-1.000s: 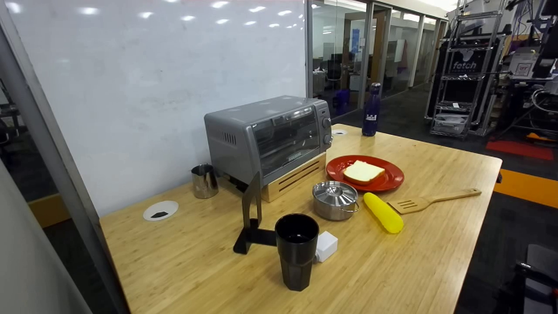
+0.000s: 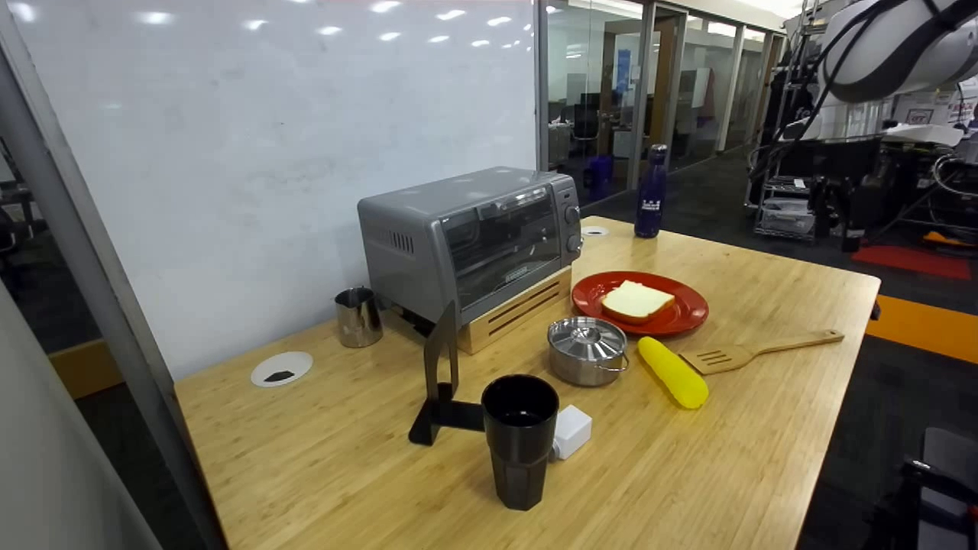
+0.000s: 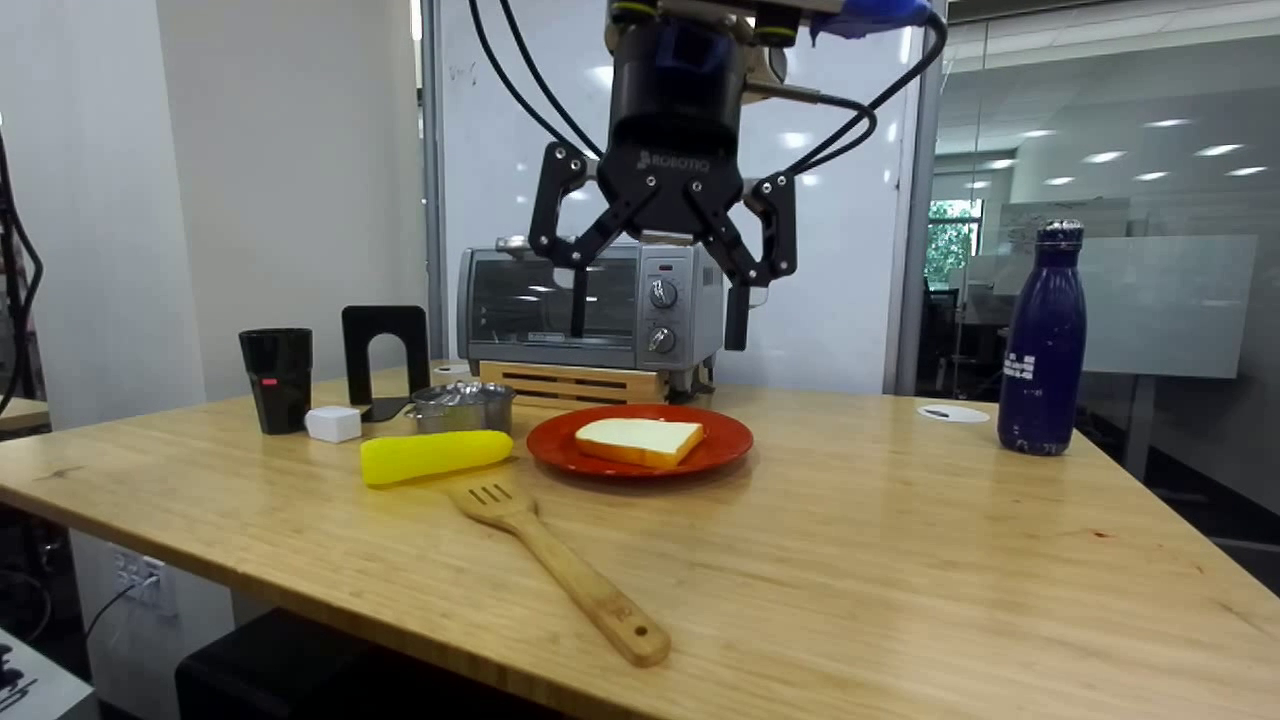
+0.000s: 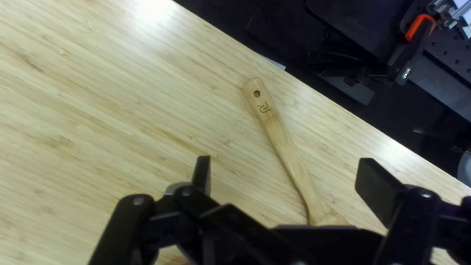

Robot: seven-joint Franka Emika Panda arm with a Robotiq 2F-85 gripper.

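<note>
My gripper [image 3: 660,324] hangs open high over the near side of the table, its fingers wide apart and nothing between them. Below it in the wrist view lies a wooden slotted spatula [image 4: 287,148], its handle running up between my fingertips toward the table edge; its head is hidden behind the gripper's body. Exterior view 2 shows the whole spatula [image 3: 564,564] flat on the wood, clear of my fingers. Beside its head rests a yellow, rounded, elongated object [image 3: 434,456]. A red plate [image 3: 552,454] carries a slice of bread [image 3: 639,439].
A grey toaster oven [image 2: 486,247] sits on a wooden stand against the whiteboard. Near it are a lidded steel pot [image 2: 587,353], a metal cup [image 2: 358,319], a black tumbler [image 2: 519,449], a black stand [image 2: 440,376] and a white block [image 2: 573,431]. A blue bottle [image 3: 1041,348] stands far right.
The arm and gripper have come into exterior view 1 at the upper right, where only the shelving showed before. The things on the table lie as they did.
</note>
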